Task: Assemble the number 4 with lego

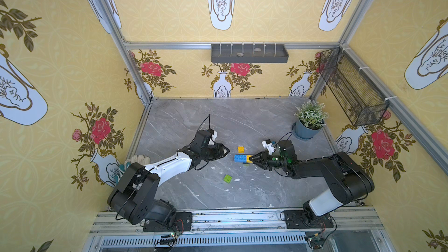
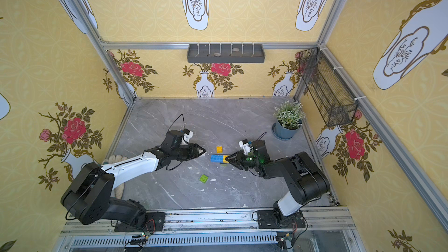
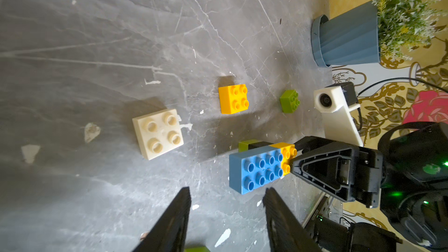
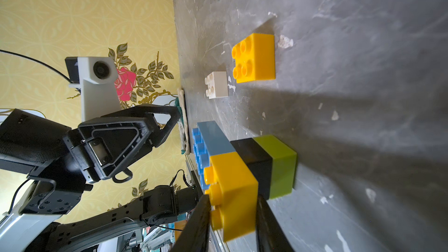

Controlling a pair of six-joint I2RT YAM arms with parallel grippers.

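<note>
Four-colour brick build: a long blue brick (image 3: 254, 167) with a yellow brick (image 4: 234, 196) at its end, and a black brick (image 4: 254, 161) and a green brick (image 4: 276, 162) on the underside. My right gripper is shut on the yellow end, its fingers on either side; the build appears raised from the table. My left gripper is open, its fingers apart and empty, to the left of the build. A white brick (image 3: 157, 133) lies loose, ahead of the left fingers in the left wrist view. Beyond it sits a small loose yellow brick (image 3: 234, 99).
One green brick (image 1: 227, 178) lies nearer the front edge, and another small green one (image 3: 289, 100) shows near the right arm. A potted plant (image 1: 306, 123) stands at the back right. The table's back area is otherwise clear.
</note>
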